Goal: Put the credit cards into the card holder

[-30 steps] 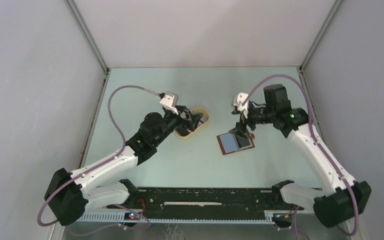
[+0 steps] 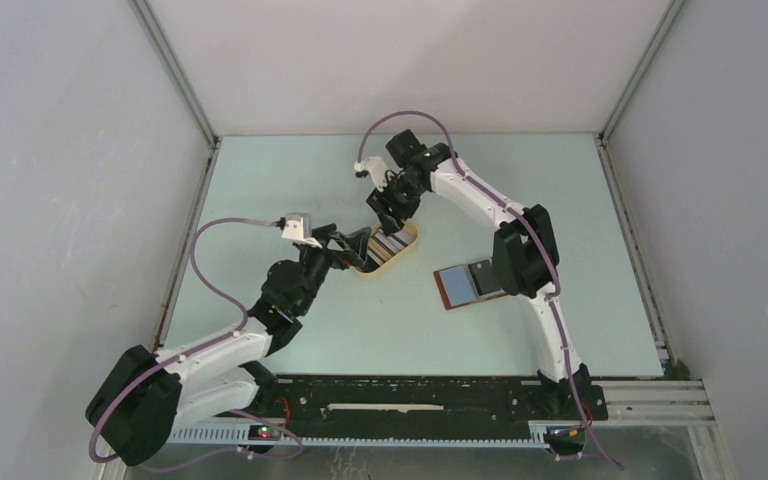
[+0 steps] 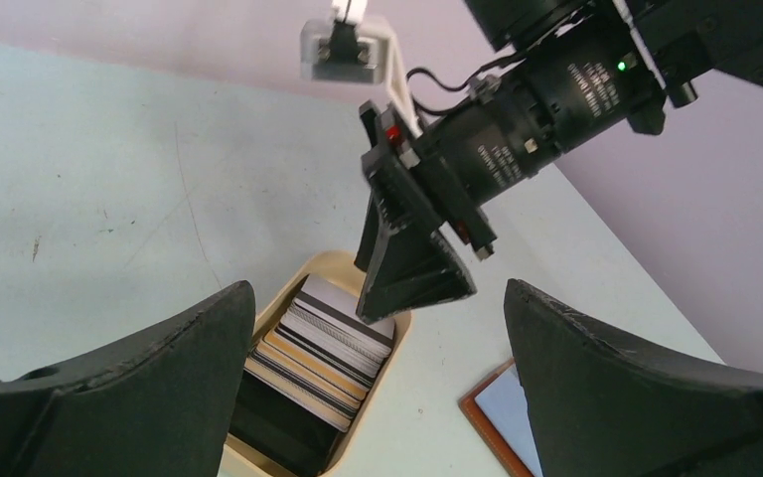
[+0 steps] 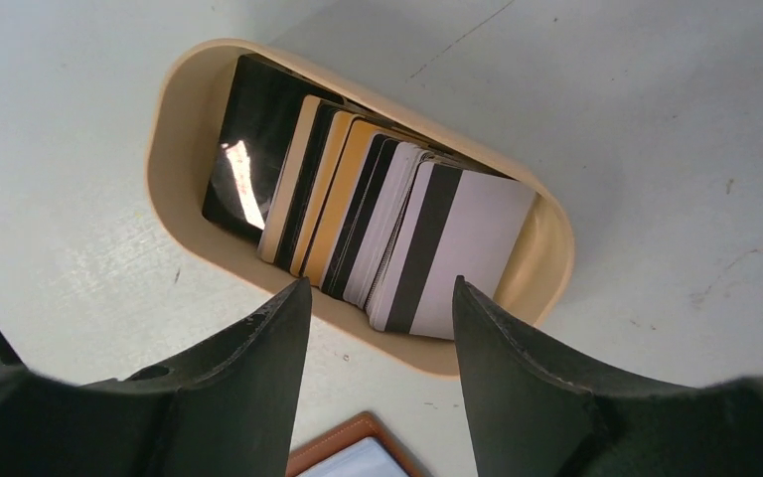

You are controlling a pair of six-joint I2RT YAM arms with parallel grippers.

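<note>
Several cards, mostly white with black stripes and some yellow-edged, lean in a row inside the beige tray; the foremost white card lies at one end. My right gripper is above that end, its fingers apart with nothing held between them. In the top view it comes over the tray from the far right. My left gripper stands open at the tray's left side, its fingers empty. The brown card holder lies open on the table to the right, partly hidden by the right arm.
A black card or panel fills the other end of the tray. Both grippers are close together over the tray. Bare table lies in front, and a wall stands behind.
My right gripper has swept left from above the card holder to the tray. My left gripper has drawn back left and a little toward the front. Tray and card holder have stayed put.
</note>
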